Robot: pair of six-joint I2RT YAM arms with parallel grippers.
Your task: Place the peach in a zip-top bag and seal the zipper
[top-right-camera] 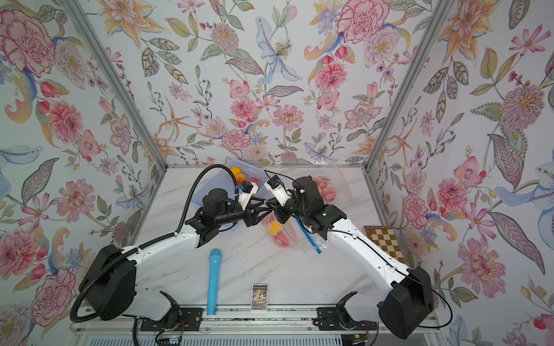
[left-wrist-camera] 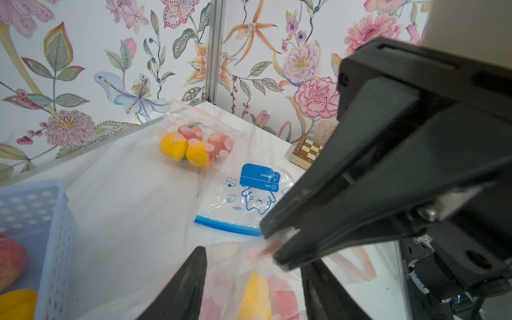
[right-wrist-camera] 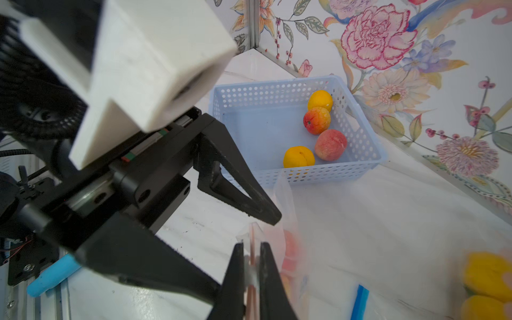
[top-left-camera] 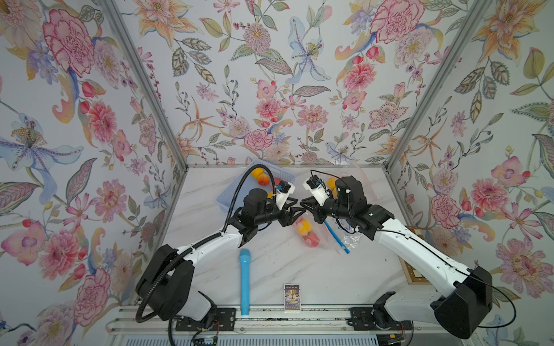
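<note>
A clear zip bag (top-left-camera: 317,243) with a pink zipper strip hangs beneath my grippers, yellow and red-pink peaches (top-left-camera: 312,239) inside it. In the right wrist view, my right gripper is shut on the bag's zipper edge, the thin pink strip (right-wrist-camera: 252,234) passing between its fingertips. My left gripper stands open; in the left wrist view its fingers (left-wrist-camera: 194,277) are spread on either side of the bag's upper edge. The two grippers almost meet in both top views. Whether the zipper is sealed along its length cannot be told.
A blue basket (right-wrist-camera: 330,173) with several fruits stands at the back left. Another filled bag (left-wrist-camera: 193,144) and a flat bag with a blue zipper (left-wrist-camera: 226,225) lie to the right. A blue stick (top-left-camera: 244,282) and a card (top-left-camera: 292,297) lie on the clear front area.
</note>
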